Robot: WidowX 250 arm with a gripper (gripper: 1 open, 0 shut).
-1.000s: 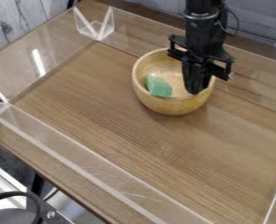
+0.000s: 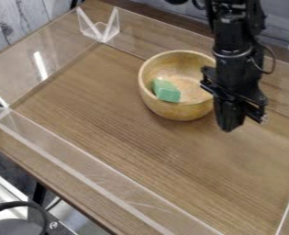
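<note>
My black gripper (image 2: pixel 238 115) hangs at the right side of the wooden table, shut, with nothing visible between its fingers. It is at the right edge of a round tan bowl (image 2: pixel 172 64), partly in front of it. A pale green block (image 2: pixel 166 91) lies inside the bowl at its left; the right part of the bowl is hidden behind the arm.
A small clear object (image 2: pixel 99 26) with white edges stands at the back left. The table (image 2: pixel 122 161) is bare across the front and left. A dark curved object (image 2: pixel 12 220) is at the bottom-left corner, beyond the table's edge.
The arm has moved forward and slightly right, from over the bowl to its right front side. The bowl and green block look roughly in place.
</note>
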